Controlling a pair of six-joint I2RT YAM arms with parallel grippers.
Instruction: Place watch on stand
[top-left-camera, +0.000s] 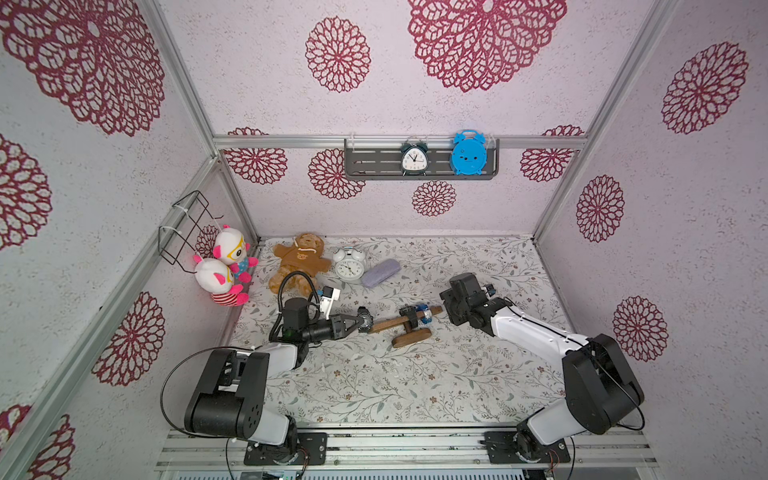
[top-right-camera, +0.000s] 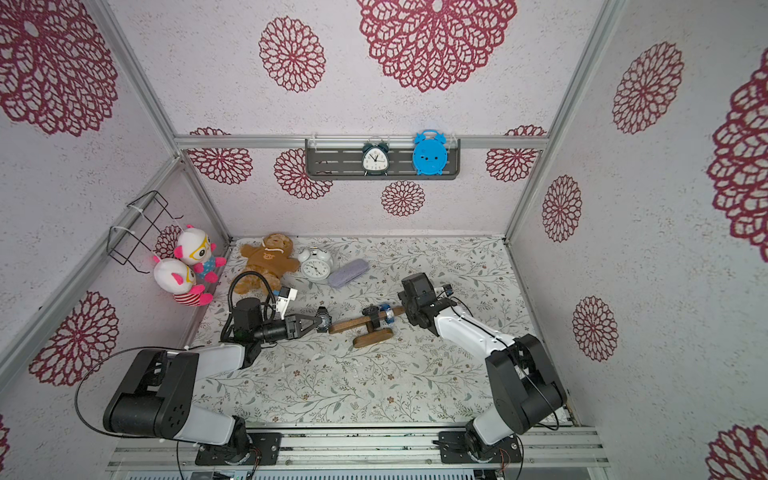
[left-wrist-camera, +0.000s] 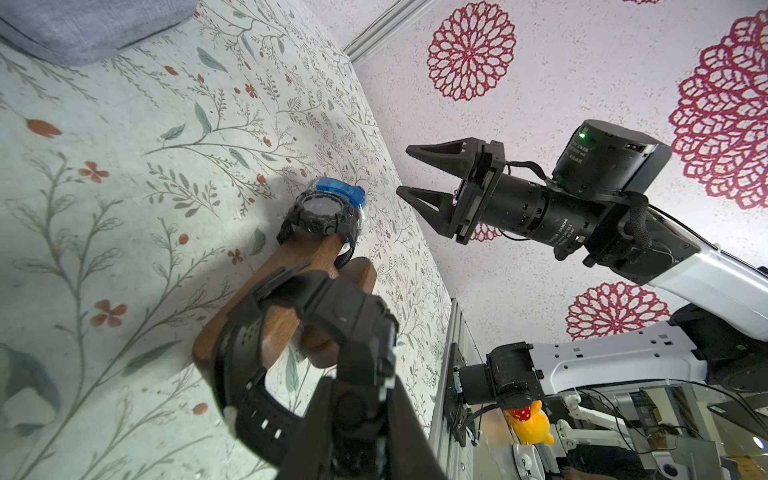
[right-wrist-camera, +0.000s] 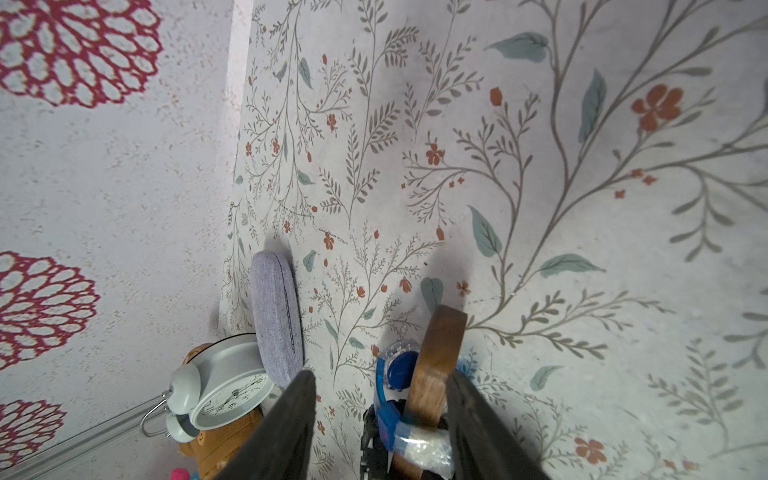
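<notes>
My left gripper (top-left-camera: 356, 322) is shut on a black watch (left-wrist-camera: 312, 296), held at the left end of the wooden stand (top-left-camera: 388, 322), whose base (top-left-camera: 412, 337) lies on the table. On the stand's bar sit another black watch (left-wrist-camera: 324, 206) and a blue watch (right-wrist-camera: 424, 444) with a pale band, toward the right end. My right gripper is open, above and beside that right end, with nothing between its fingers in the left wrist view.
A grey pouch (top-left-camera: 381, 273), a white alarm clock (top-left-camera: 349, 265) and a teddy bear (top-left-camera: 300, 264) lie behind the stand. Two plush toys (top-left-camera: 216, 278) are at the left wall. The table's right back is clear.
</notes>
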